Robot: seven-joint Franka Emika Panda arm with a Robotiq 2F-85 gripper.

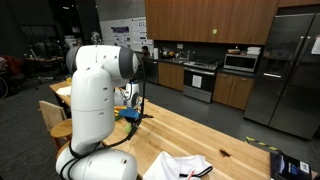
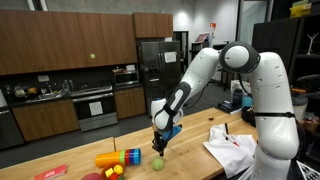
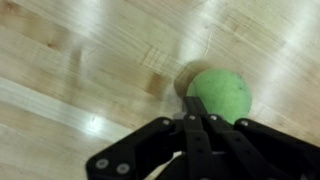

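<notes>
A round green object (image 3: 220, 95) lies on the wooden table, partly behind my gripper in the wrist view. The gripper's dark fingertips are together, overlapping the object's left edge, and nothing shows between them. In exterior view 2 the gripper (image 2: 160, 149) points down just above the green object (image 2: 158, 163). From exterior view 1 the arm hides most of this area, and the gripper's tips are too small to make out clearly.
A multicoloured cylinder (image 2: 118, 158) lies left of the green object, with several red and yellow items (image 2: 113, 173) in front of it. A crumpled white cloth (image 1: 180, 166) spreads near the arm's base. The table's middle (image 1: 190, 135) is mostly bare.
</notes>
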